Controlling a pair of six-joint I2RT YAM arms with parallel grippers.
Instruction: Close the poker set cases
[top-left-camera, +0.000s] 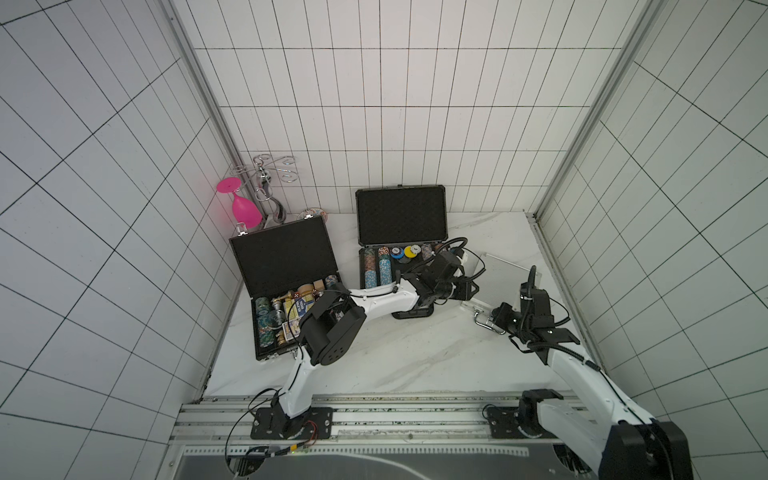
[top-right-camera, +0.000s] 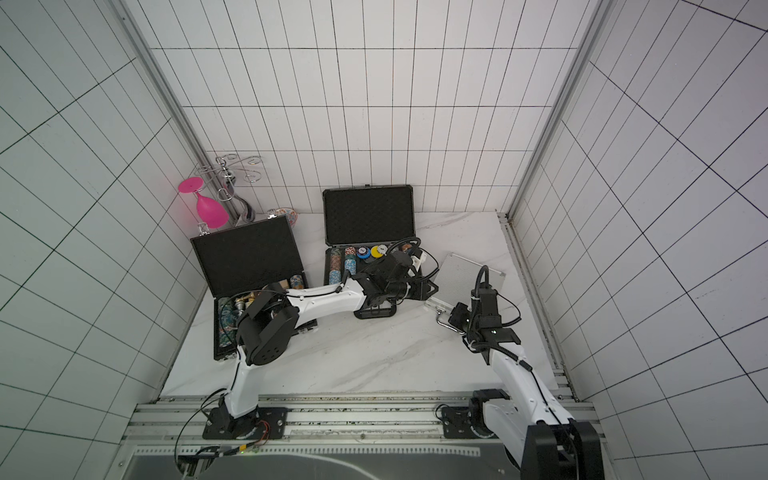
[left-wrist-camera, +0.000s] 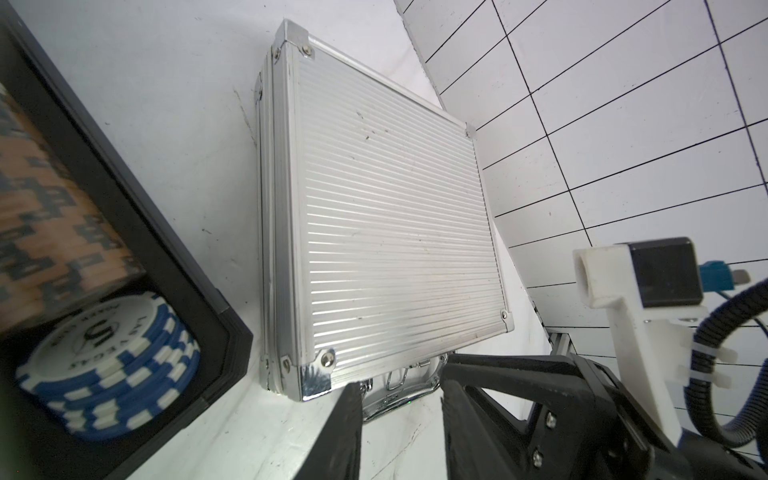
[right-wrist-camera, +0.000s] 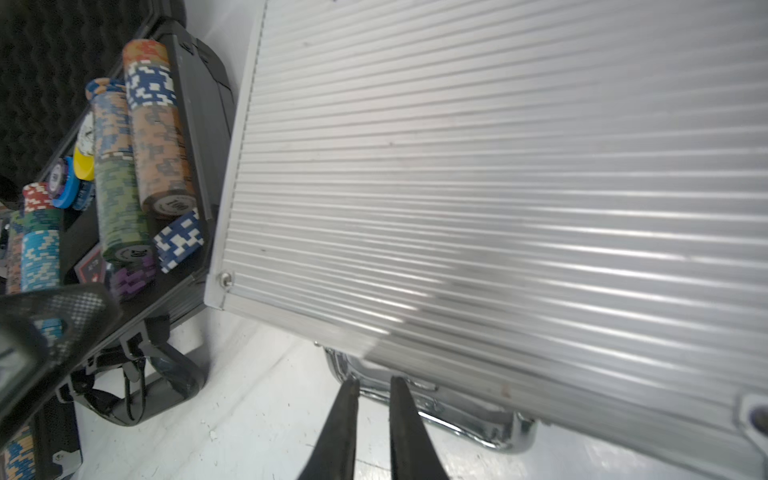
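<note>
On the right lies a silver ribbed case (left-wrist-camera: 392, 216), its lid down flat, with a chrome handle (right-wrist-camera: 448, 428) at its front. The middle case stands open, its black lid (top-left-camera: 401, 216) raised at the back. Farther left, a second case is open too, its black lid (top-left-camera: 286, 256) tilted back. My left gripper hovers near the silver case's front left corner, fingers apart and empty. By the front edge and handle, my right gripper has a small gap between its fingers and holds nothing. My left arm covers parts of both open cases.
Chip stacks (right-wrist-camera: 160, 136) fill the middle case, whose black handle (right-wrist-camera: 172, 376) juts forward. A pink glass (top-left-camera: 246, 211) hangs on a metal stand (top-left-camera: 272, 196) in the back left corner. The front middle of the table (top-left-camera: 416, 360) is clear.
</note>
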